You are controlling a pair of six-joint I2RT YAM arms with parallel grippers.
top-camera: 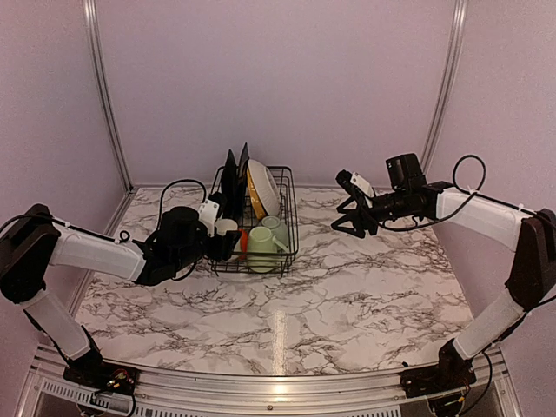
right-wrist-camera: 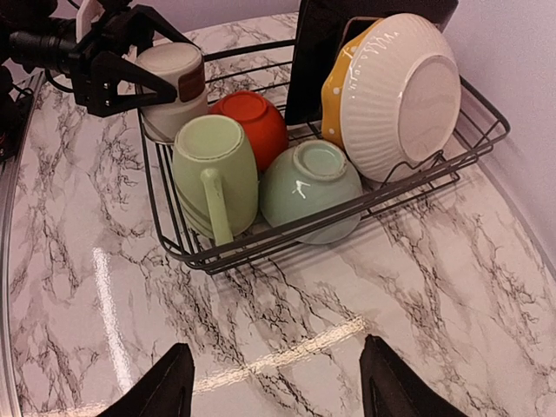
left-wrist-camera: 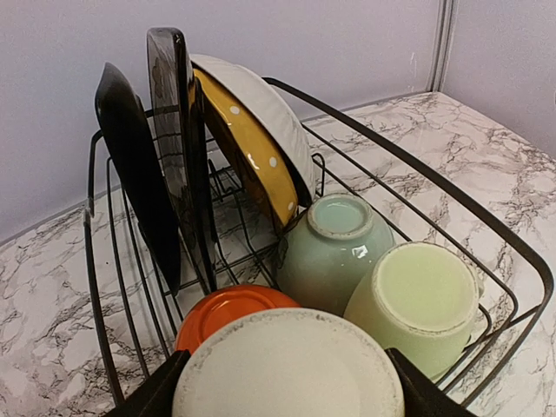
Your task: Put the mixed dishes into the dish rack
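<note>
The dark wire dish rack holds all the dishes in view but the white cup, which my left gripper holds. Over its front left corner, my left gripper has a finger on either side of the white cup. Beside that cup stand an upside-down orange-red cup, a pale green mug and a celadon cup. Farther back lean two dark plates, a yellow dotted bowl and a white bowl. Well right of the rack, my right gripper stays open and empty.
The marble tabletop is bare in front of the rack and to its right. The rack's raised wire rim surrounds the dishes. Pale walls close off the back and sides.
</note>
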